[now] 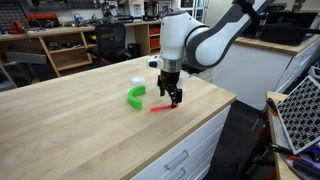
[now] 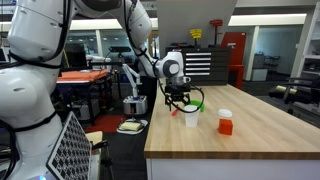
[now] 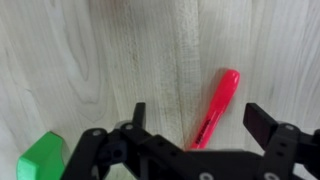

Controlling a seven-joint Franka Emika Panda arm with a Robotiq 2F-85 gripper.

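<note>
A red stick-like object (image 3: pixel 216 107) lies on the wooden table in the wrist view, slanting between the open fingers of my gripper. In the first exterior view the same red object (image 1: pixel 161 108) rests on the right part of the table, with the gripper (image 1: pixel 174 98) just above its right end. Nothing is held between the fingers. A green curved piece (image 1: pixel 136 97) lies to the left of the red one, and part of this green piece (image 3: pixel 41 158) shows at the lower left of the wrist view.
A white round item (image 1: pixel 138 81) stands behind the green piece. In the second exterior view, a white cup (image 2: pixel 191 114) and an orange-red block (image 2: pixel 225 127) stand on the table. The left stretch of the tabletop (image 1: pixel 60 125) is bare.
</note>
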